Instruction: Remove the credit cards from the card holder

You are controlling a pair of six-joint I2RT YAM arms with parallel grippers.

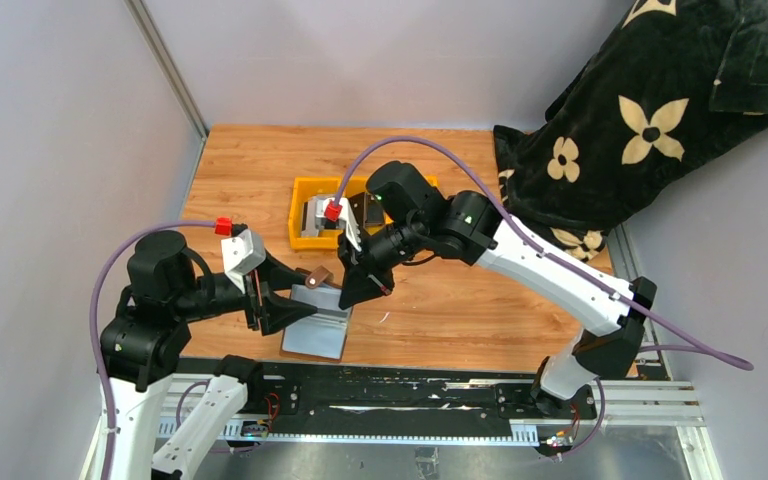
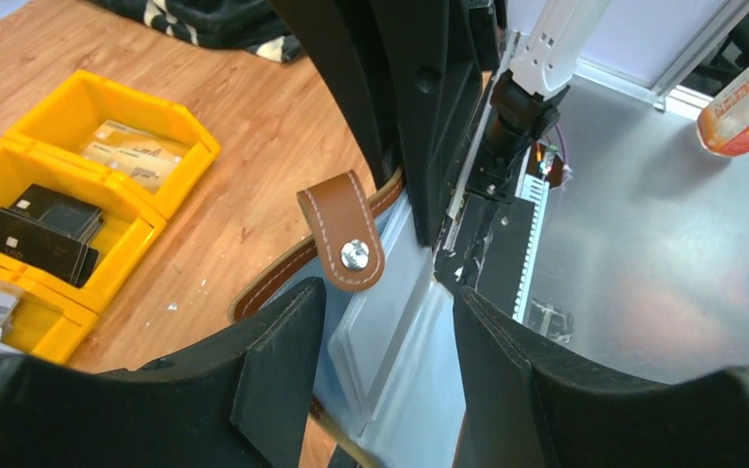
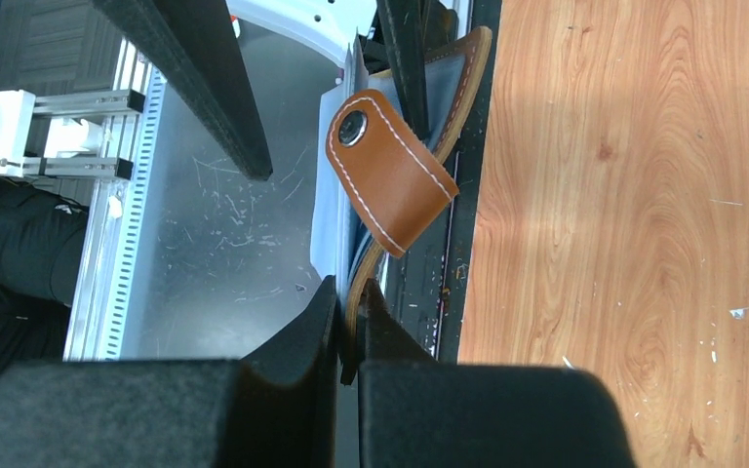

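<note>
The card holder (image 1: 315,320), brown leather with pale blue sleeves and a snap tab (image 3: 390,175), hangs between my grippers near the table's front. My right gripper is shut on the holder's leather edge. My left gripper stands open around the holder's sleeves, its fingertips either side of them in its own view; in the right wrist view one left finger reaches behind the tab, the other is apart. Whether cards are inside the sleeves I cannot tell.
A yellow divided bin (image 1: 305,185) with cards stands at the back middle (image 2: 185,146). A dark patterned cloth (image 1: 640,110) lies at the back right. Wood table (image 1: 460,310) around them is mostly clear.
</note>
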